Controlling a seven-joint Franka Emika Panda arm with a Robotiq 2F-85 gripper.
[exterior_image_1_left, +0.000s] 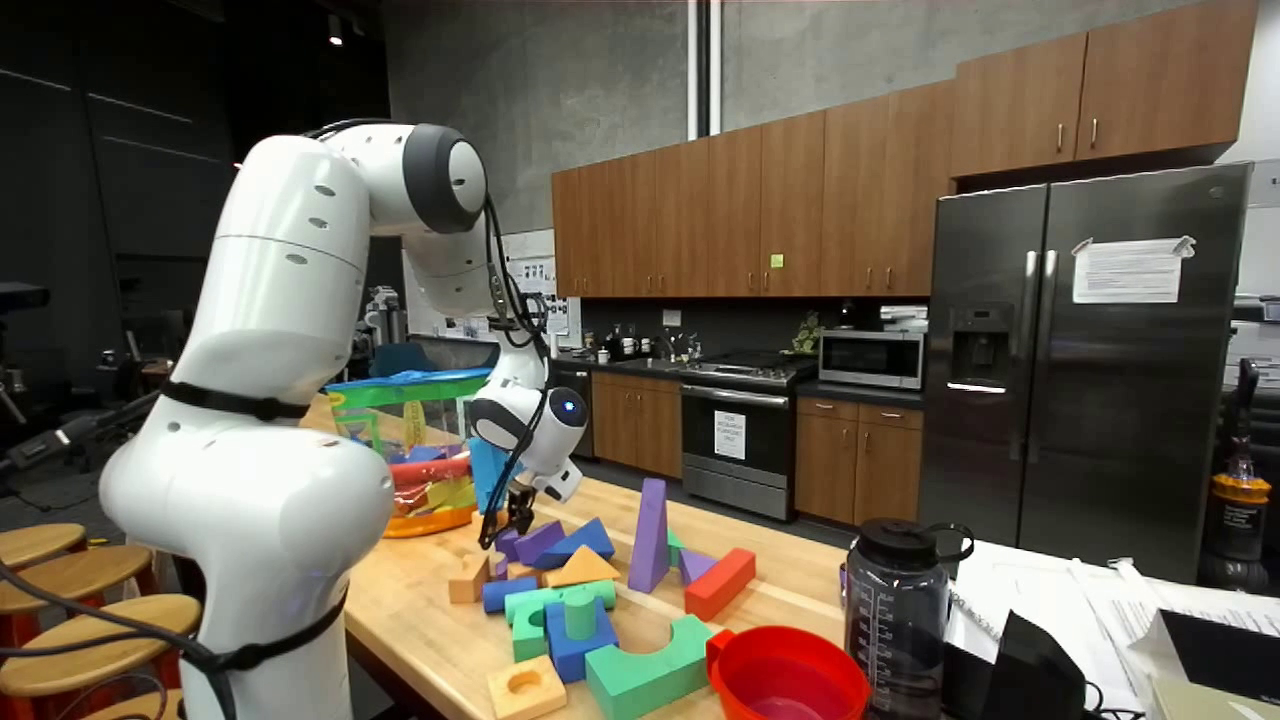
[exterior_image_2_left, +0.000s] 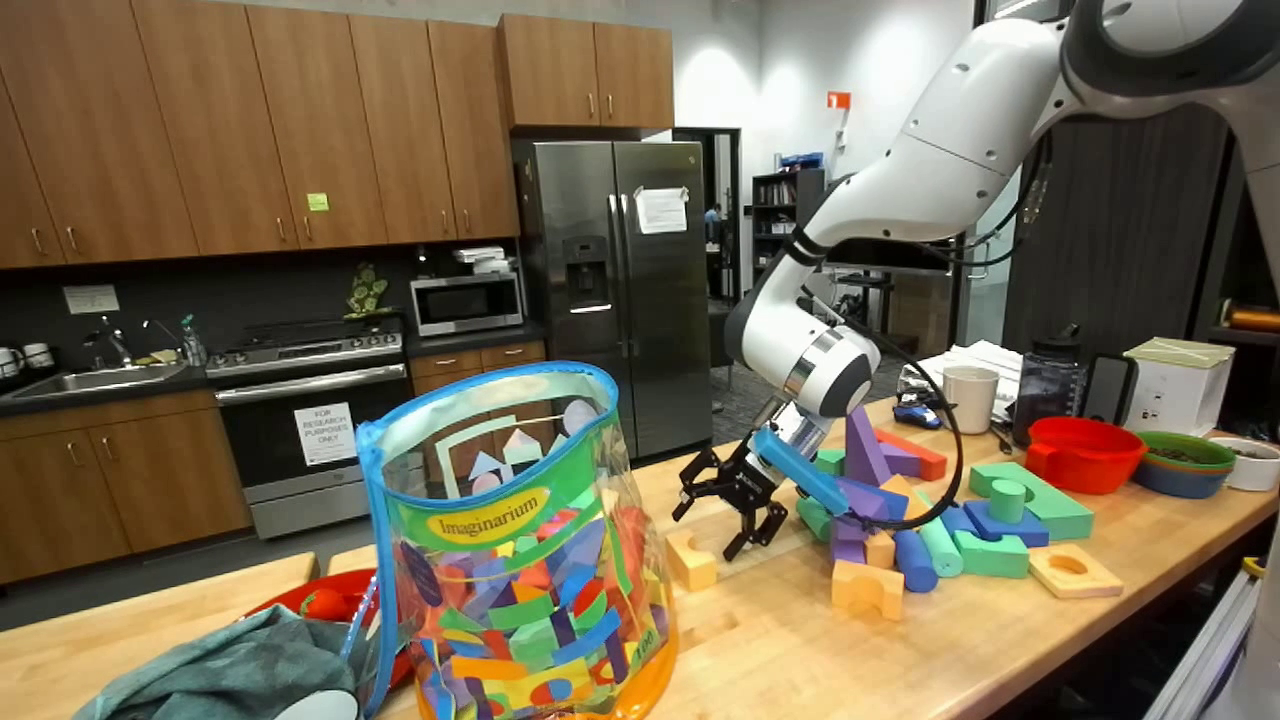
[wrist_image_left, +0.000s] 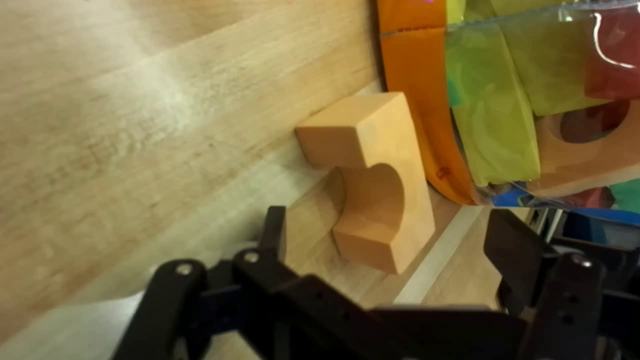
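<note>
On the wooden table a tan arch block (wrist_image_left: 384, 186) lies right beside the orange base of the clear block bag (wrist_image_left: 414, 102). My gripper is open, one finger on each side of the block in the wrist view, with nothing gripped. From the second exterior view, the gripper (exterior_image_2_left: 732, 516) hangs tilted over the table between the bag (exterior_image_2_left: 528, 516) and the pile of blocks, close to the tan block (exterior_image_2_left: 692, 560). In the first exterior view the gripper (exterior_image_1_left: 510, 514) is small and partly hidden by cables.
A pile of coloured blocks (exterior_image_2_left: 918, 546), with a tall purple wedge (exterior_image_1_left: 649, 536), stands on the arm's other side. Farther along are a red cup (exterior_image_1_left: 788, 678) and a black bottle (exterior_image_1_left: 896, 618). Bare table (exterior_image_2_left: 768, 648) lies in front of the tan block.
</note>
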